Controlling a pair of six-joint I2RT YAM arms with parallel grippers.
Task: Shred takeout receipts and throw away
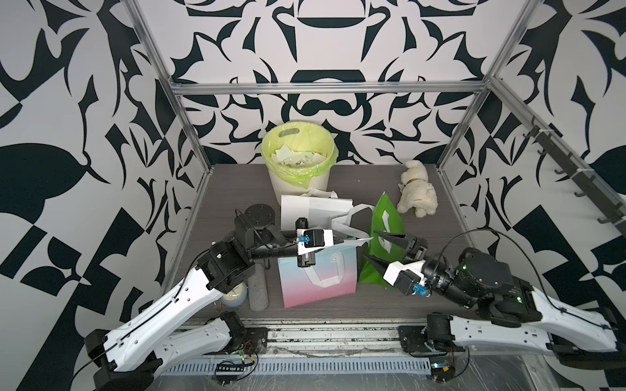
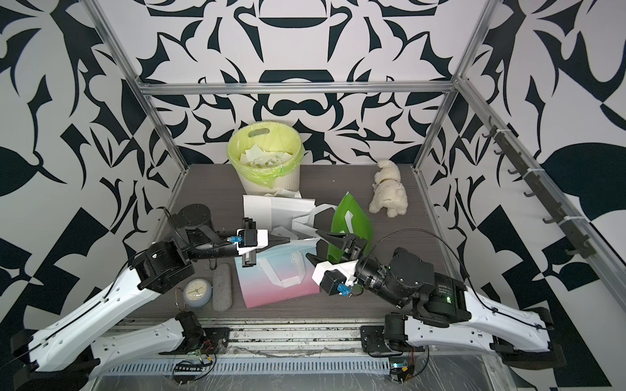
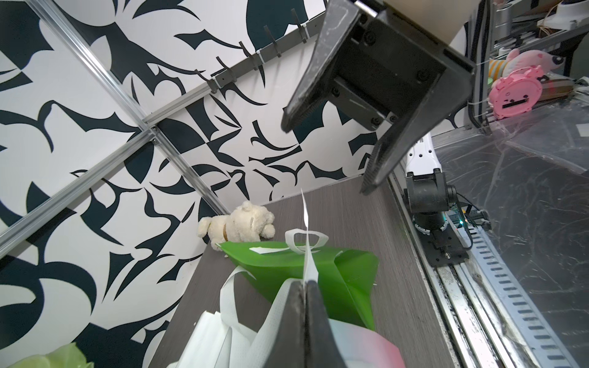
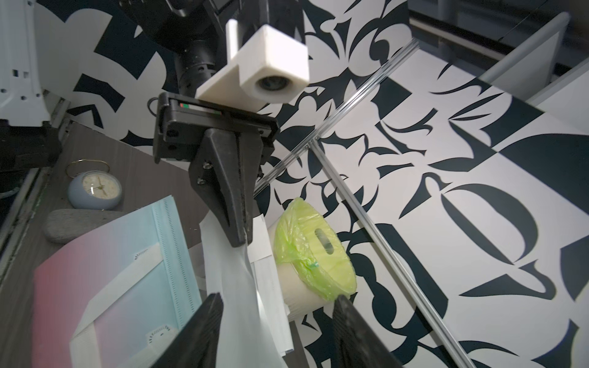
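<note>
A thin white paper receipt (image 4: 230, 288) is pinched in my left gripper, whose fingers are closed together. In the left wrist view the paper (image 3: 309, 266) stands edge-on, rising from those fingertips. My right gripper (image 1: 371, 244) faces it from the right, open. From the right wrist view, the receipt's free end reaches toward the gap between the right fingers, with neither finger seen pressing on it. Behind the arms, a bin (image 1: 315, 182) lined with a yellow-green bag holds torn white paper scraps (image 1: 296, 157).
Below the grippers lies a pink-blue bag (image 1: 306, 283), with a white bag (image 1: 306, 207) behind it. A green bag (image 1: 384, 221) stands close to the right gripper. A plush dog (image 1: 417, 192) sits at back right; a clock (image 2: 197, 292) and grey case (image 2: 222, 286) lie front left.
</note>
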